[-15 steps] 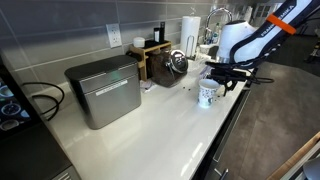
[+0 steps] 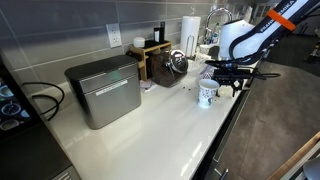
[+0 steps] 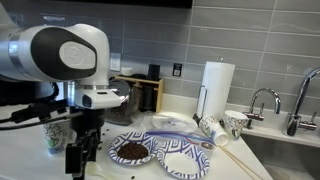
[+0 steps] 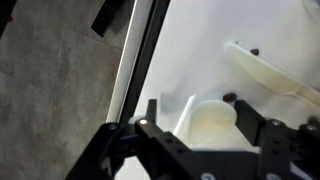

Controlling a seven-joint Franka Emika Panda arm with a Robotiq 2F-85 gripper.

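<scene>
My gripper stands part open just over the white counter, close to its front edge. Between its fingers in the wrist view lies the rounded cream head of a spoon-like utensil point(image 4: 212, 120); room shows on its left side, while the right finger point(image 4: 247, 120) is close to it. A second cream utensil point(image 4: 268, 73) lies farther right, with a few dark beans point(image 4: 229, 97) nearby. In the second exterior view the gripper point(image 3: 82, 155) points down left of a patterned bowl of dark beans point(image 3: 132, 153). Whether the fingers touch the utensil is unclear.
A patterned mug point(image 2: 207, 93) stands beside the gripper. A blue-patterned plate point(image 3: 183, 160), a tipped cup point(image 3: 212, 129) and a paper towel roll point(image 3: 216, 88) are to the right. A grey lidded bin point(image 2: 104, 91) sits by the wall; the near counter is otherwise clear.
</scene>
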